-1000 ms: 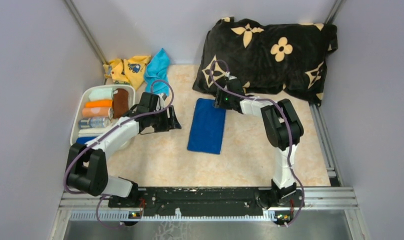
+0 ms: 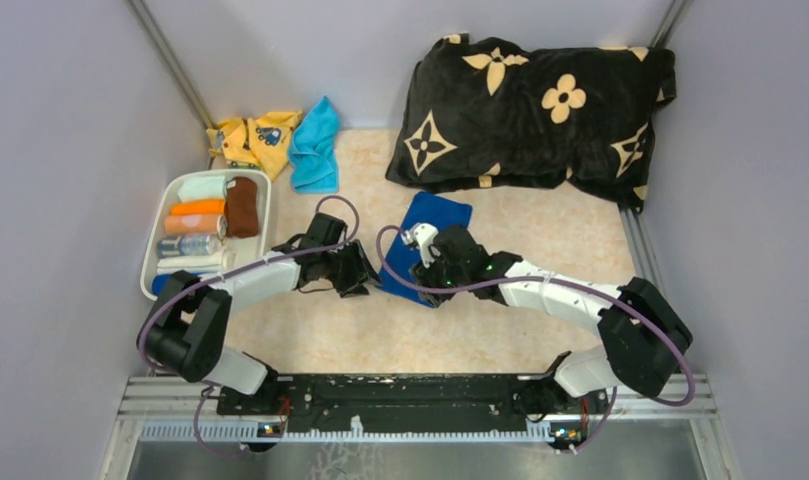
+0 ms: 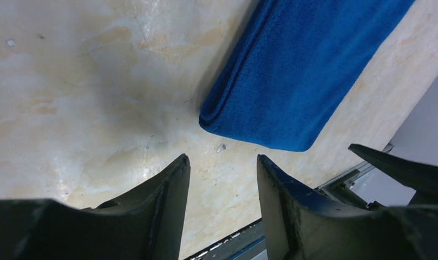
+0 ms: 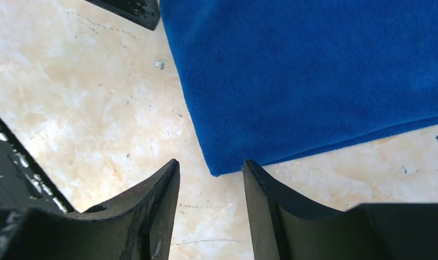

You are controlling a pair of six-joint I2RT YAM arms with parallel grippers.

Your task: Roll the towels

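A folded blue towel (image 2: 435,212) lies flat and slightly slanted in the middle of the table, its layers showing along the edge in the left wrist view. My left gripper hangs near its front left corner, fingers apart and empty. On the opposite side, my right gripper is open at the front right corner of the towel (image 4: 292,86), which shows just beyond the gap between its fingers. Neither gripper visibly holds cloth. In the top view the right arm covers part of the towel.
A white bin (image 2: 264,222) with several rolled towels stands at the left. Behind it lie a yellow cloth (image 2: 270,143) and a light blue cloth (image 2: 315,150). A large black patterned blanket (image 2: 530,120) fills the back right. The table's front is clear.
The towel's far end swung right, leaving it slanted. My right gripper has left the towel's far end for the near right corner. My left gripper moved right and nearer the front.
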